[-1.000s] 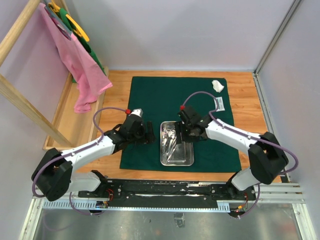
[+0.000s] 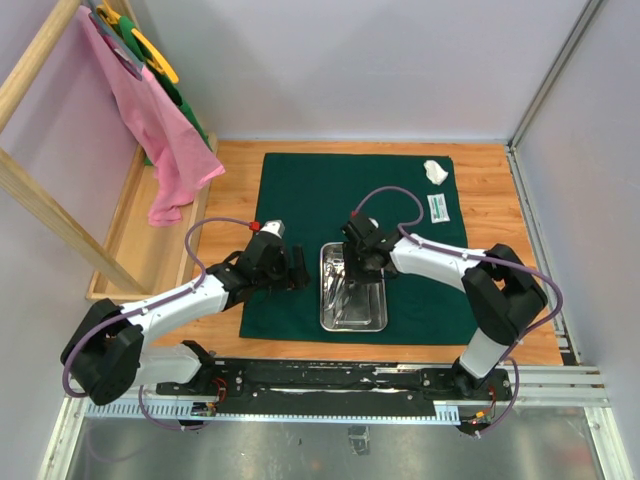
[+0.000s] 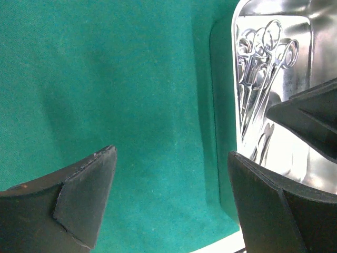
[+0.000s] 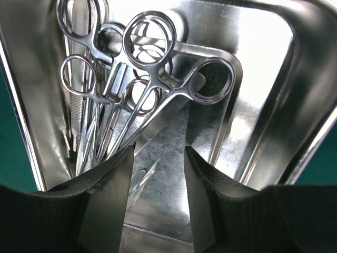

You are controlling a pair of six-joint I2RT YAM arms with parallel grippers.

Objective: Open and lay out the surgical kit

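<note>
A steel tray (image 2: pixel 370 315) lies on the green drape, holding several ring-handled scissors or clamps (image 3: pixel 263 63) and thinner instruments, bunched toward its left side. My right gripper is over the tray, its fingers parted above the instruments, with nothing clearly held between them. My left gripper is open just left of the tray, with bare drape between its fingers; in the left wrist view a dark part of the right gripper reaches in over the tray.
A white wad (image 2: pixel 435 172) and a small white packet (image 2: pixel 438 208) lie at the back right of the drape. A wooden rack with pink cloth (image 2: pixel 160 150) stands at the back left. The back of the drape is mostly clear.
Over the last second my right gripper has moved left over the tray, onto the instruments. My left arm has barely moved.
</note>
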